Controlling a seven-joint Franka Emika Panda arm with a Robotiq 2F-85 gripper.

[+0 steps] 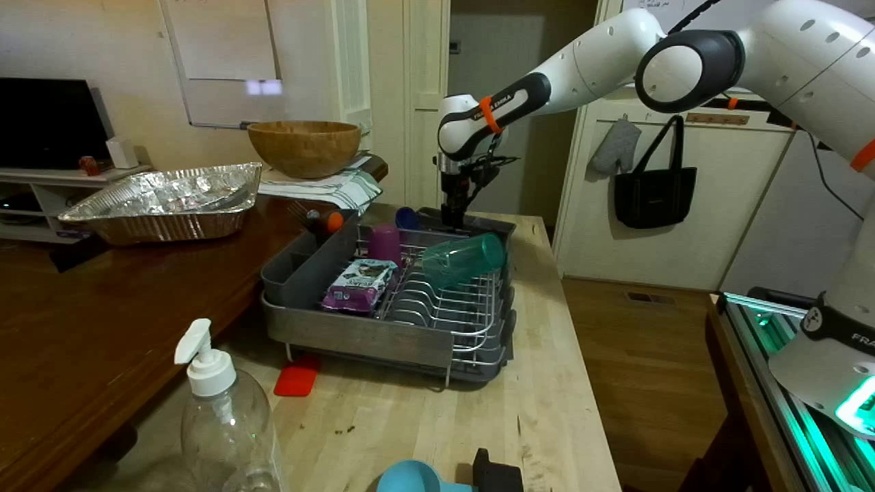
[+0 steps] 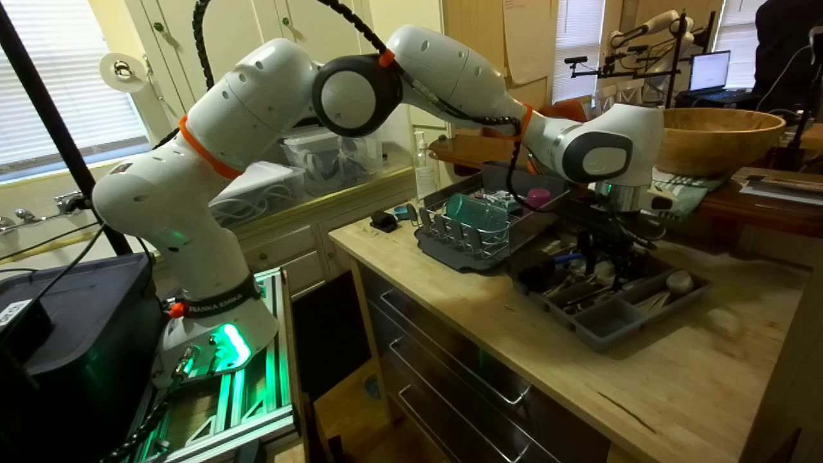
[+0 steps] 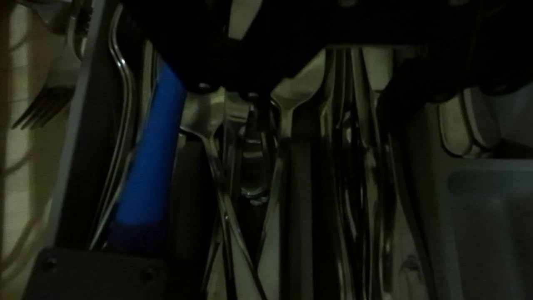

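My gripper (image 2: 600,258) points down into the grey cutlery tray (image 2: 598,335) on the wooden counter. In exterior view 1 the gripper (image 1: 453,214) is partly hidden behind the dish rack. The dark wrist view looks down on metal forks and spoons (image 3: 287,107) lying lengthwise in the compartments. A blue handle (image 3: 152,150) slants along the left compartment beside several metal utensils. Black gripper parts cover the top of this view; too little light falls on the fingertips to show how far apart they stand or whether anything is between them.
Close to the tray stands the dish rack (image 1: 369,332), holding a teal cup (image 1: 465,261), a purple cup (image 1: 385,243) and a purple packet (image 1: 359,285). A wooden bowl (image 2: 717,139) is behind. Bare counter (image 2: 694,386) lies in front of the tray.
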